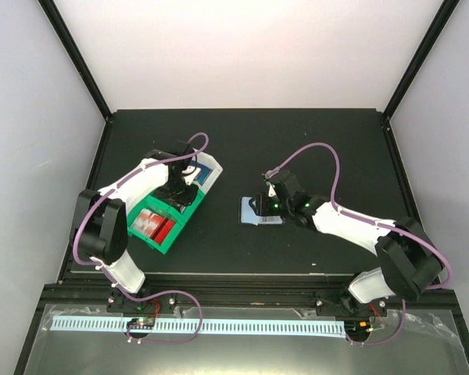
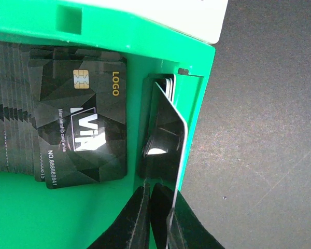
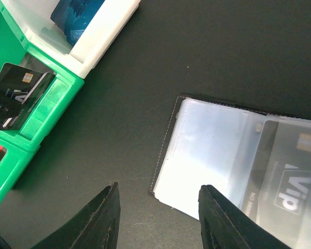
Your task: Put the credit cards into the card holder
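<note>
My left gripper is shut on a thin black card (image 2: 166,129) standing tilted at the right compartment of the green box (image 2: 88,15), beside a spread stack of black VIP cards (image 2: 78,119). The open card holder (image 3: 207,150), with clear sleeves and a dark stitched edge, lies mid-table; a VIP card (image 3: 290,187) shows under clear plastic on its right side. My right gripper is open just in front of the holder, with nothing between its fingertips.
A white box (image 3: 83,54) with blue cards (image 1: 199,167) adjoins the green box at the back. Red cards (image 1: 159,231) sit in its front compartment. The table (image 1: 266,141) is clear behind the holder and between the boxes and holder.
</note>
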